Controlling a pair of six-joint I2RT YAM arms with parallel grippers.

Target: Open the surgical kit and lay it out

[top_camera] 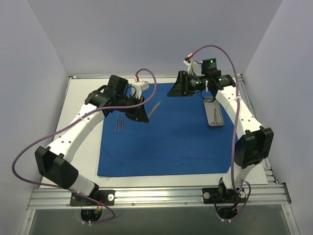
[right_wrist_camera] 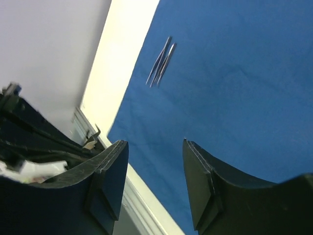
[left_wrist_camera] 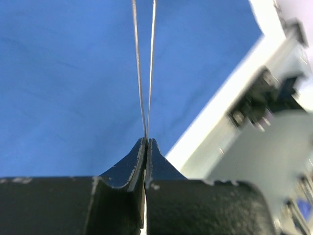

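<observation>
My left gripper (top_camera: 142,115) is shut on thin metal tweezers (left_wrist_camera: 139,68), which point away from it over the blue cloth (top_camera: 156,152). My right gripper (top_camera: 178,89) stands open to the upper right of the left one, apart from it, its fingers empty in the right wrist view. Several slender instruments (top_camera: 119,123) lie side by side on the cloth at the left, also visible in the right wrist view (right_wrist_camera: 161,61). The grey kit tray (top_camera: 215,117) with instruments in it rests at the cloth's right side, partly under the right arm.
The white table (top_camera: 78,103) borders the cloth, with metal rails along its edges and grey walls around. The middle and front of the cloth are clear.
</observation>
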